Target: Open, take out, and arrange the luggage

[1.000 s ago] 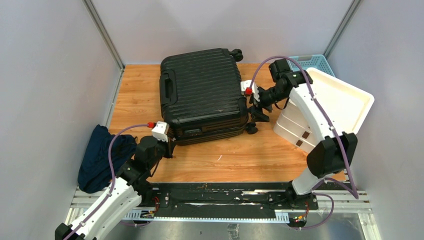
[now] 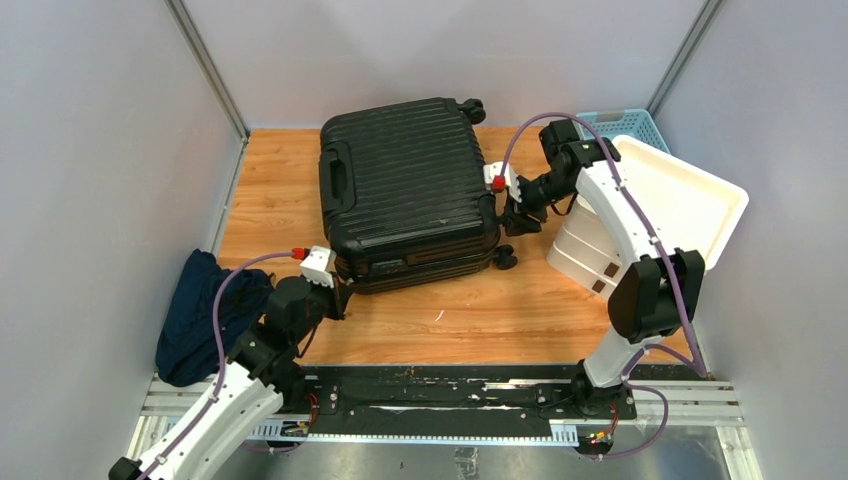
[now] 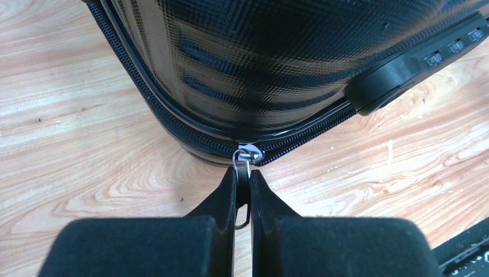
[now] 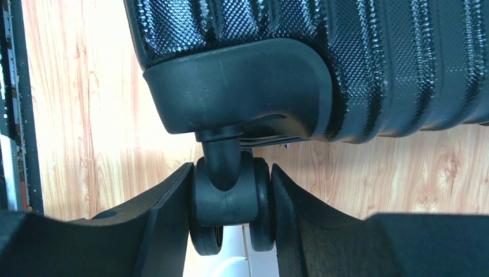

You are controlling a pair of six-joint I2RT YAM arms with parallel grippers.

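Note:
A black ribbed suitcase (image 2: 400, 185) lies flat on the wooden table, its side handle to the left. At its front-left corner my left gripper (image 2: 338, 290) is shut on the zipper pull (image 3: 242, 183); the left wrist view shows the pull between the fingertips beside the zipper and the combination lock (image 3: 418, 66). My right gripper (image 2: 510, 220) is at the suitcase's right side, shut on a black caster wheel (image 4: 225, 196), which fills the space between its fingers in the right wrist view.
A dark blue cloth (image 2: 195, 325) lies at the left. Cream stacked trays (image 2: 700, 200) and a blue basket (image 2: 635, 125) stand at the right. Bare table (image 2: 450, 330) shows in front of the suitcase.
My left gripper has shifted slightly down in the top view, and the suitcase's front has moved slightly with it. The right arm has shifted a little.

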